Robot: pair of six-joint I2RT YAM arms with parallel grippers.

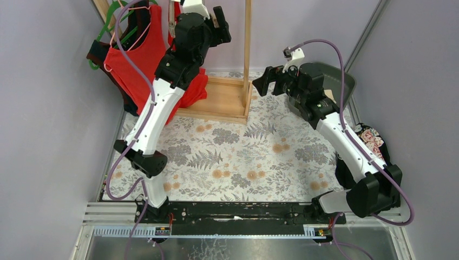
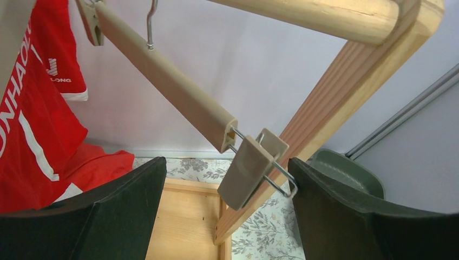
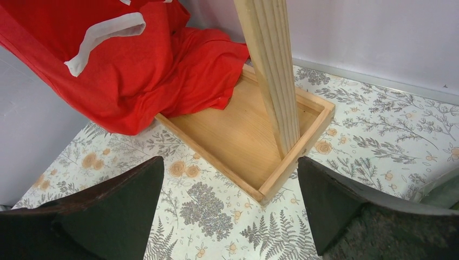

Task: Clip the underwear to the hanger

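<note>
In the left wrist view a beige wooden hanger (image 2: 168,92) with a metal hook hangs on the rack; its clip (image 2: 243,173) sits between the open fingers of my left gripper, which holds nothing visible. In the top view that gripper (image 1: 217,27) is high at the back, over the hanger. My right gripper (image 1: 261,78) stands open and empty right of the rack's post. I cannot identify the underwear with certainty; dark floral cloth (image 1: 373,140) lies at the right.
Red garments (image 1: 141,65) hang on the rack at back left. The rack's post (image 3: 273,70) rises from a wooden tray (image 3: 227,135). A grey bin (image 1: 341,81) stands at back right. The middle table (image 1: 222,157) is clear.
</note>
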